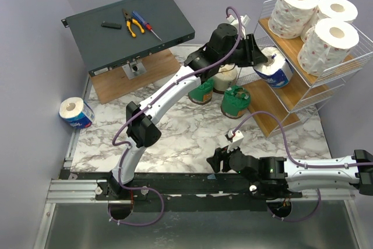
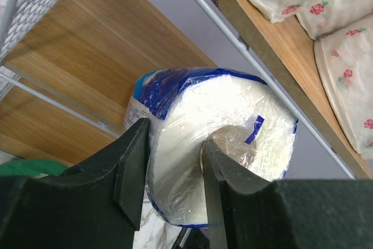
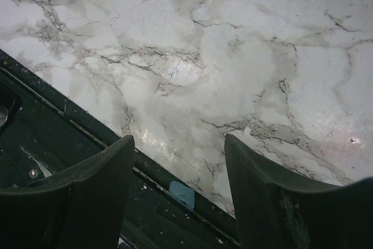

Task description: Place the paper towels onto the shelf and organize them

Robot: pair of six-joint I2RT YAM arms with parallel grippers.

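My left gripper point(image 1: 262, 60) is shut on a blue-wrapped paper towel roll point(image 1: 276, 71), one finger inside its core and one outside. In the left wrist view this roll point(image 2: 186, 138) is tilted, its end facing me, at the opening of the middle shelf board point(image 2: 105, 45), just under the upper board's edge. The wire shelf point(image 1: 291, 94) stands at the right. Another blue-wrapped roll point(image 1: 76, 112) is upright at the far left of the table. My right gripper point(image 1: 215, 164) hovers over the table's front edge, fingers apart, only marble, the dark table edge and a bluish scrap between its fingers.
Three flowered rolls point(image 1: 327, 45) stand on the top board. Two green canisters point(image 1: 235, 102) and a pale roll point(image 1: 224, 78) sit left of the shelf. A dark raised panel point(image 1: 128, 30) bears tools. The marble table's point(image 1: 180, 132) middle is clear.
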